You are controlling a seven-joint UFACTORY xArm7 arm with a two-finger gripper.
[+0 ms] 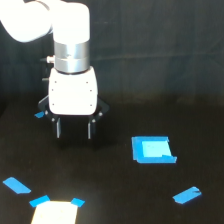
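Observation:
My gripper [74, 129] hangs over the dark table at the left, pointing down. Its two dark fingers [91, 130] are spread apart, and I see nothing between them. To the right of it, a pale blue square [156, 149] framed by blue tape lies flat on the table. A pale, cream-coloured sheet [55, 213] with blue tape at its upper corners is cut off by the bottom edge of the view.
Single strips of blue tape lie at the left [17, 185] and at the lower right [187, 195]. The dark table between the taped areas looks bare. A black curtain [160, 50] hangs behind.

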